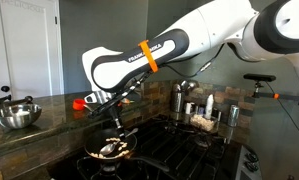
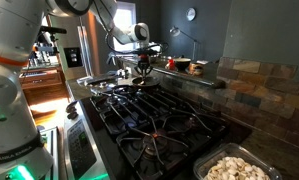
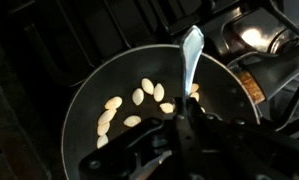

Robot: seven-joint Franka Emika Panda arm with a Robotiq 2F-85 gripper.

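A dark frying pan (image 3: 79,120) sits on the stove with several pale, flat oval pieces (image 3: 113,103) scattered across its bottom. In exterior view 1 the pan (image 1: 92,151) is below my gripper (image 1: 116,122), which points down over it. My gripper is shut on a slim utensil with a shiny bluish-silver end (image 3: 193,45). That end rises past the fingers in the wrist view. The utensil's lower end is hidden behind the gripper there, but exterior view 1 shows it is a spoon's bowl, down in the pan among the pale pieces.
Black burner grates (image 2: 154,125) cover the stove around the pan. The pan's handle (image 3: 279,68) sticks out to one side. A clear plastic container of pale pieces (image 2: 236,168) is at the near right. A steel bowl (image 1: 19,115) stands on the left counter.
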